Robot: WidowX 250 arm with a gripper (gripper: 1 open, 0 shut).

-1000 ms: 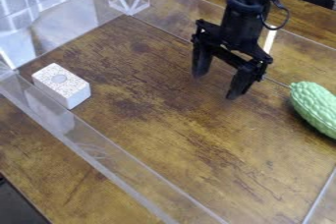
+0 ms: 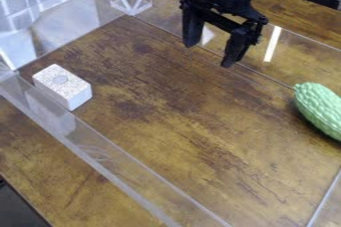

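The black gripper (image 2: 212, 38) hangs at the top centre of the camera view, over the back of a wooden tray floor, its fingers spread open with nothing seen between them. A white speckled block (image 2: 62, 86) lies at the left. A green ridged object (image 2: 318, 108), like a bitter gourd, lies at the right edge, partly cut off by the frame.
Clear low walls (image 2: 108, 161) border the wooden floor (image 2: 178, 127), whose middle and front are free. Patterned white cloth (image 2: 47, 7) lies beyond the wall at the back left.
The gripper has moved up in the view, toward the back, and slightly left. The block and the green object have not moved.
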